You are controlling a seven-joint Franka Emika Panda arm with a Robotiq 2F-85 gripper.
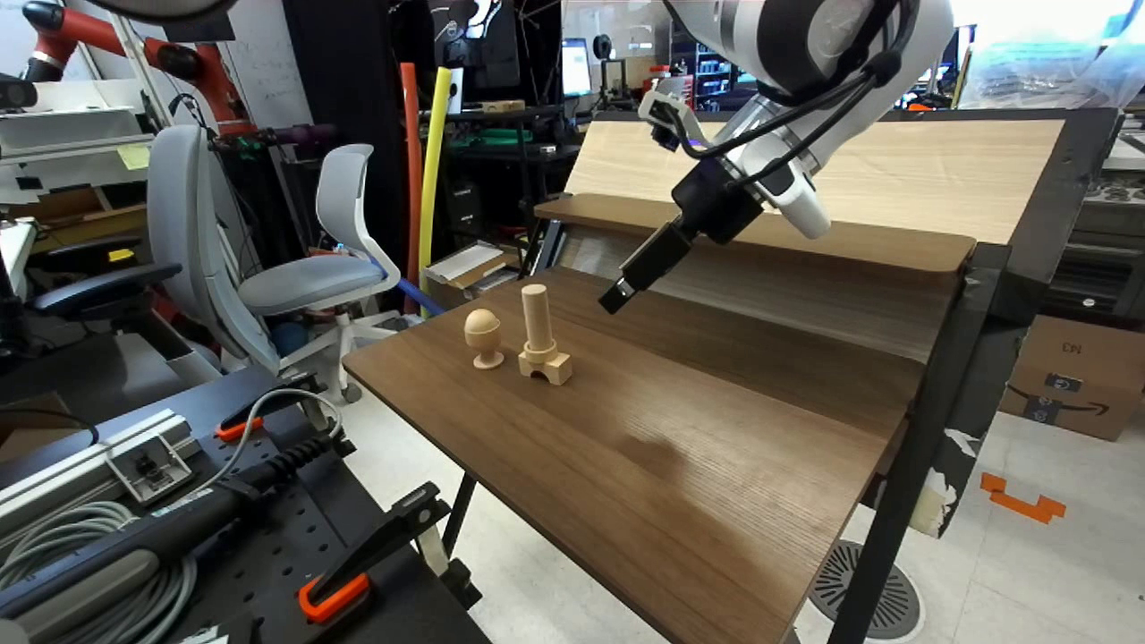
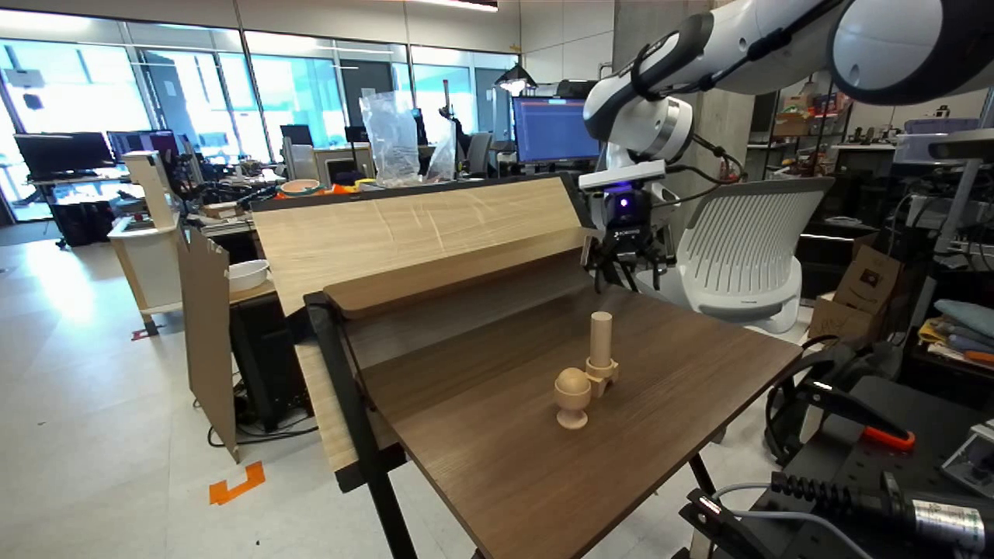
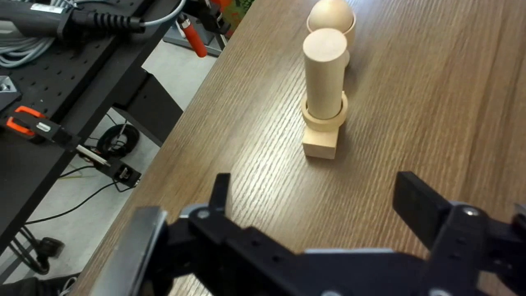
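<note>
On the brown tabletop (image 1: 687, 451) stands a wooden cylinder (image 1: 537, 316), upright in a ring on a notched wooden block (image 1: 545, 366). Beside it is a wooden cup (image 1: 485, 338) on a foot, with a wooden ball (image 1: 480, 320) resting in it. In the wrist view the cylinder (image 3: 324, 74) partly covers the cup and ball (image 3: 331, 15). My gripper is open, its black fingers (image 3: 220, 193) wide apart with only bare table showing between them. It hangs above the table, clear of the wooden pieces, on the shelf side in exterior view 1.
A raised brown shelf (image 1: 773, 229) runs along the table's back, with a pale slanted panel (image 1: 934, 161) above. A black cart (image 1: 268, 537) with clamps and cables stands off the table's front left. Most of the tabletop is bare.
</note>
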